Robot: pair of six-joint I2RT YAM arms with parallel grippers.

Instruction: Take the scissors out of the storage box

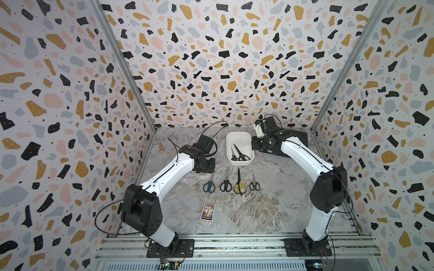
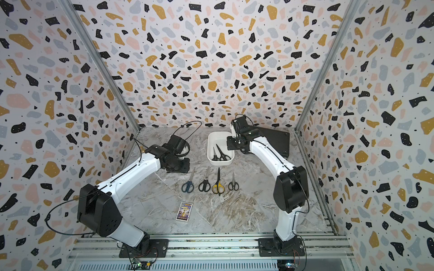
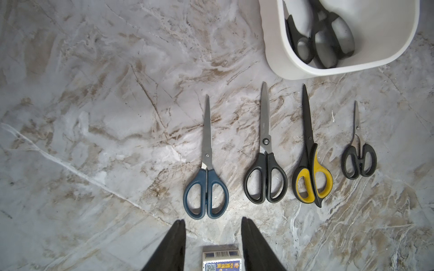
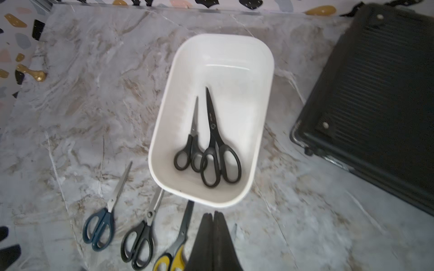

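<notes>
The white storage box point(image 4: 158, 131) holds two black-handled scissors: a larger pair point(image 4: 230, 163) whose handle overlaps that of a smaller pair point(image 4: 181, 159). Outside it, on the marble table, lie blue-handled scissors point(image 3: 207, 180), grey-bladed black-handled scissors point(image 3: 265, 169), yellow-and-black scissors point(image 3: 312, 174) and small black-handled scissors point(image 3: 358, 153). My right gripper is raised by the box's right side, shut, with nothing visible between its fingers. My left gripper hangs above the table left of the box, open and empty; the table and a card box show between its fingers.
A black ridged case point(image 4: 384, 99) lies to the right of the storage box. A small colourful card box point(image 1: 208, 211) is nearer the front edge. At the far left rests a small golden object point(image 1: 161, 148). The table's front right is clear.
</notes>
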